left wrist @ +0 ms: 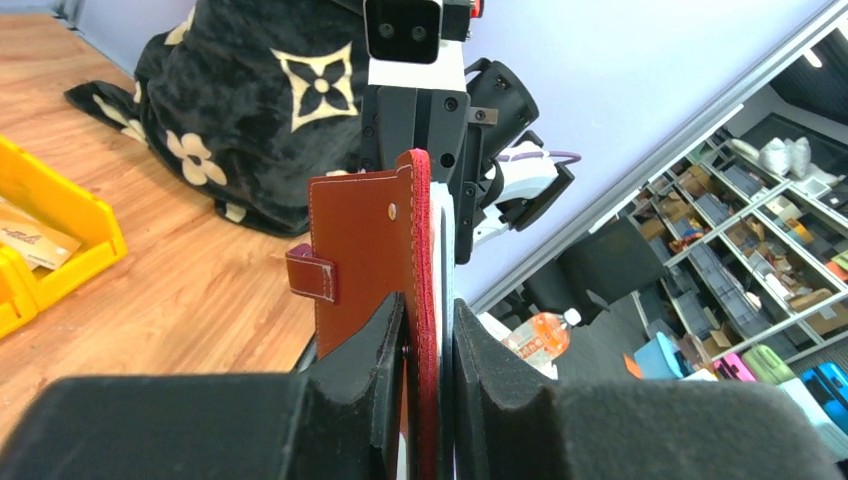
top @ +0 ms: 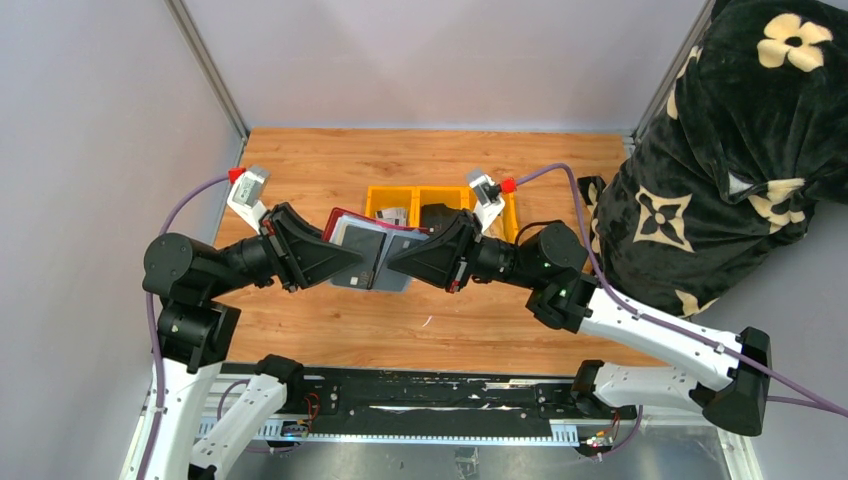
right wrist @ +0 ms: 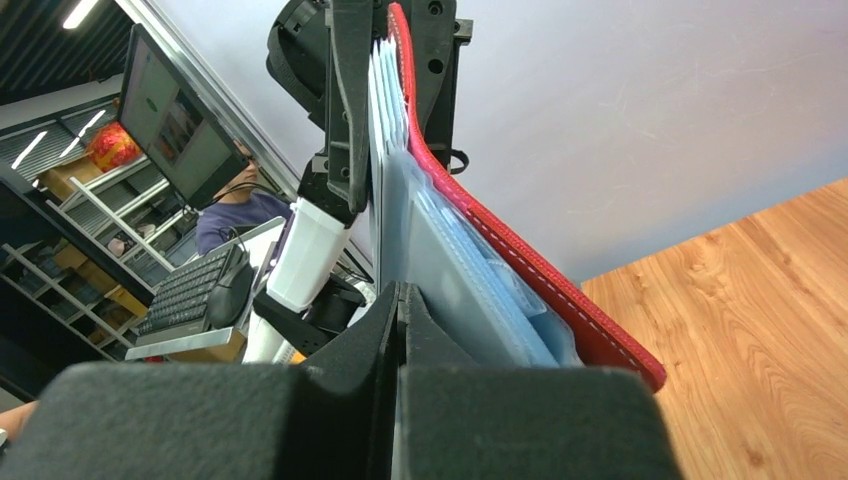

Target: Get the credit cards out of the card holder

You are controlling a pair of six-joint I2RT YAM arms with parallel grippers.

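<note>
In the top view, the red card holder (top: pixel 355 235), with clear sleeves and grey cards (top: pixel 356 270), is held up between both grippers. My left gripper (top: pixel 348 258) has its fingers on the holder; in the left wrist view the brown cover (left wrist: pixel 355 240) and red edge run between them. My right gripper (top: pixel 400 262) is shut at the sleeves; the right wrist view shows its tips against the clear sleeves (right wrist: pixel 470 290), with no card visible between them.
A yellow divided tray (top: pixel 395 192) lies on the wooden table (top: pixel 310 165) behind the grippers. A dark patterned cushion (top: pixel 730 120) fills the right side. The front of the table is clear.
</note>
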